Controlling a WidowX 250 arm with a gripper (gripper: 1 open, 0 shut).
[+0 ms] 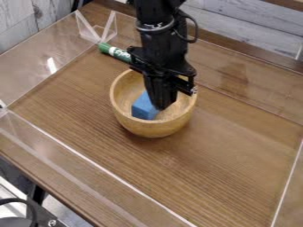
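Note:
The black gripper [166,82] hangs over a round wooden bowl [157,124], its lower parts reaching down into the bowl's back and right. A blue block [143,109] lies inside the bowl on the left, beside and partly behind the gripper. The fingertips are dark and overlap each other, so how far apart they are is hard to make out.
A green and white tube [113,53] lies on the wooden table [71,142] behind and left of the bowl. The front and right of the table are clear. A white wall [254,27] runs along the back.

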